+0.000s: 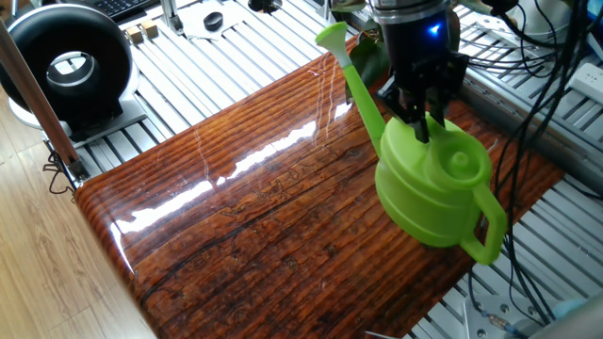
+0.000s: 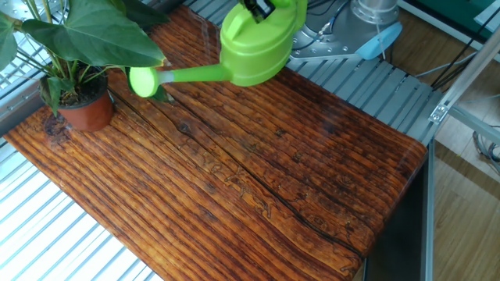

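Observation:
A bright green watering can (image 1: 429,193) hangs from my gripper (image 1: 430,130), whose dark fingers are shut on the top of its body. The exact grip is partly covered by the gripper itself. In exterior view 2 the can (image 2: 255,48) is cut by the top edge, and its long spout (image 2: 195,74) points left. The pale round spout head (image 2: 144,81) is beside the potted plant's leaves, to the right of the brown pot (image 2: 87,111). From exterior view 1 most of the plant is behind the arm.
The glossy brown wooden board (image 2: 258,179) is bare across its middle and right. Black cables (image 1: 528,160) hang close to the can's handle side. A black ring-shaped object (image 1: 68,66) stands off the board at the far left.

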